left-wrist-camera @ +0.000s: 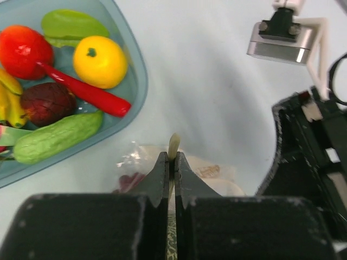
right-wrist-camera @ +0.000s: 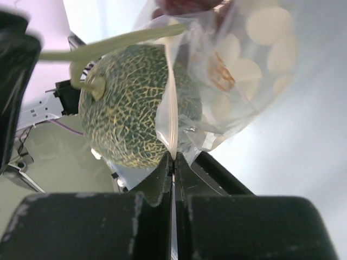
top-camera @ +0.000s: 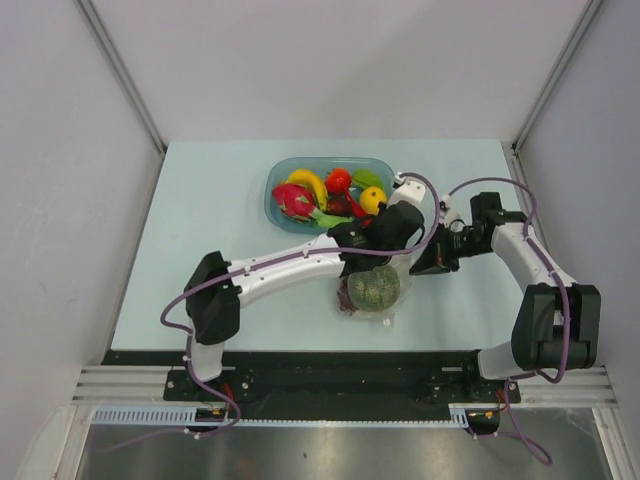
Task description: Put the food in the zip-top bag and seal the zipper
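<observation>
A green netted melon with a pale stem sits at the mouth of the clear zip bag, inside which dark red food shows. My left gripper is shut on the stem, above the melon. My right gripper is shut on the bag's edge at the zipper strip, right of the melon. The left arm hides part of the bag in the top view.
A blue tub of fruit and vegetables, including a round yellow fruit, stands behind the bag. The table is clear at the left and front. The two grippers are close together.
</observation>
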